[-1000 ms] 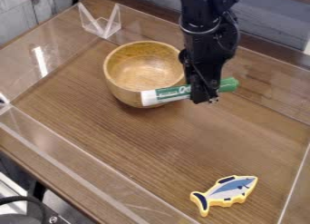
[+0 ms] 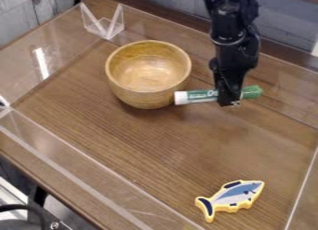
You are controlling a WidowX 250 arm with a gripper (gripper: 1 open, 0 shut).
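Observation:
My black gripper (image 2: 233, 92) is shut on a green and white tube (image 2: 199, 97), which lies horizontally at the right of a round wooden bowl (image 2: 134, 75), its white end close to the bowl's lower right wall. Whether the tube touches the table or the bowl is hard to tell.
A clear plastic holder (image 2: 103, 20) stands at the back left. A yellow-edged toy fish (image 2: 230, 198) lies at the front right. The wooden table (image 2: 125, 155) is clear in the middle and at the left.
My gripper has moved toward the back and right with the tube in it; the tube has shifted from in front of the bowl to beside it. The fish and bowl are unmoved.

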